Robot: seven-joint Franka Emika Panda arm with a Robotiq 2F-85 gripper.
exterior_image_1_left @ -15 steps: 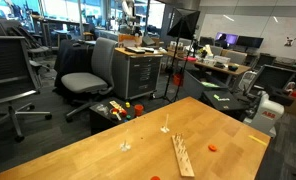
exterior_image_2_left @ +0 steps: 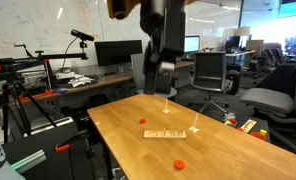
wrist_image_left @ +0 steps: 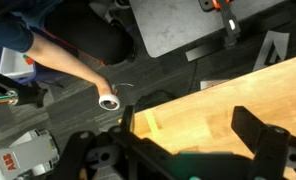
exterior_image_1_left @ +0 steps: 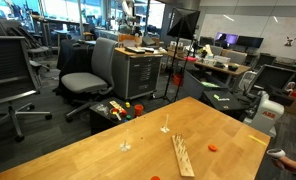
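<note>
A long wooden block [exterior_image_1_left: 182,156] with a row of marks along it lies on the wooden table [exterior_image_1_left: 98,158]; the second exterior view shows the block [exterior_image_2_left: 165,134] too. Two red round pieces lie apart from it, one red piece [exterior_image_1_left: 212,148] to its right and another red piece [exterior_image_2_left: 179,163] nearer the second camera. Two small pale upright pieces stand behind the block, one of them a pale piece [exterior_image_1_left: 165,128]. My gripper is open high above the table's edge, nothing between its dark fingers. None of these pieces shows in the wrist view.
A person's arm [wrist_image_left: 73,62] reaches in beside the table, near a white ring [wrist_image_left: 109,102]. A yellow strip [wrist_image_left: 152,123] marks the table edge. Chairs, including a grey chair [exterior_image_1_left: 90,75], and a crate of coloured things [exterior_image_1_left: 113,113] stand behind the table.
A pale object and a dark shape have come into the first exterior view at the lower right edge. The pieces on the table have not moved.
</note>
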